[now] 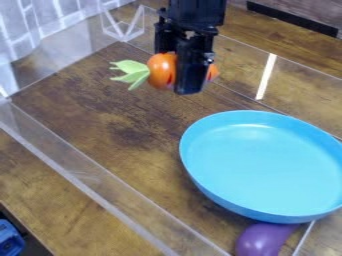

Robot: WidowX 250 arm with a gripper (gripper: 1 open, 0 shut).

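My black gripper [186, 70] hangs at the top centre, shut on an orange toy carrot [163, 70] with pale green leaves [131, 74] pointing left. The carrot is held in the air above the wooden board, to the upper left of a large blue plate [261, 163].
A purple eggplant [263, 240] lies below the plate at the bottom right. Clear plastic walls edge the wooden surface [100, 120], whose left and middle are free. A blue object [7, 238] sits at the bottom left corner.
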